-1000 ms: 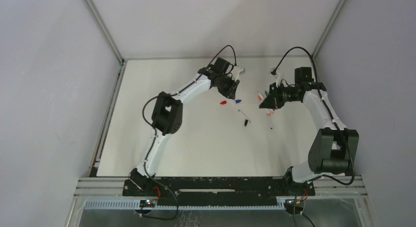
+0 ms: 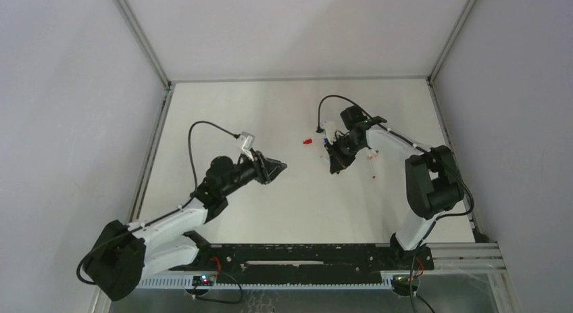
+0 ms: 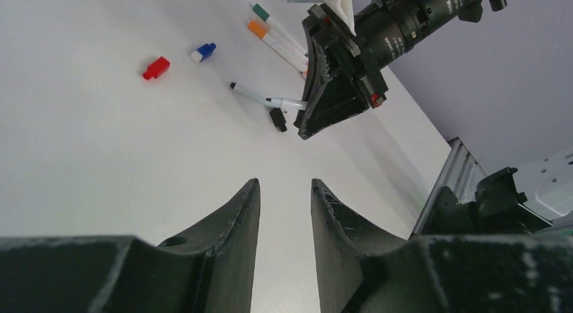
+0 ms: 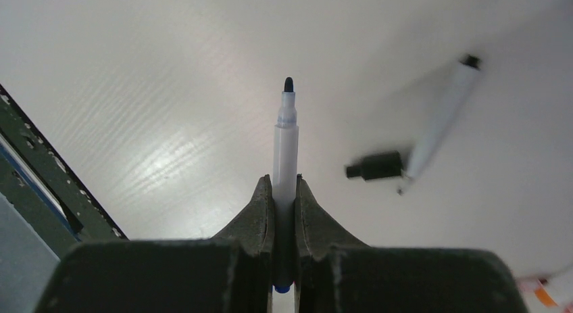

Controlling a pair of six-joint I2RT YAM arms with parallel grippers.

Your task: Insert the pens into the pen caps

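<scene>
My right gripper is shut on a white pen (image 4: 285,147), whose dark nib points away from the fingers. Below it on the table lie a black cap (image 4: 375,165) and another white pen (image 4: 439,120). A red cap (image 3: 156,67) and a blue cap (image 3: 203,53) lie farther back. My left gripper hangs left of these over bare table, its fingertips a little apart; nothing shows between them, and whether it holds anything lower down is unclear.
More pens, with orange (image 3: 257,29) and green (image 3: 262,13) ends, lie behind the right gripper. The table (image 2: 203,110) is clear at the left and back left. Walls border it.
My left arm has swung toward the front left, away from the caps. My right gripper has moved left and toward the front, over the black cap.
</scene>
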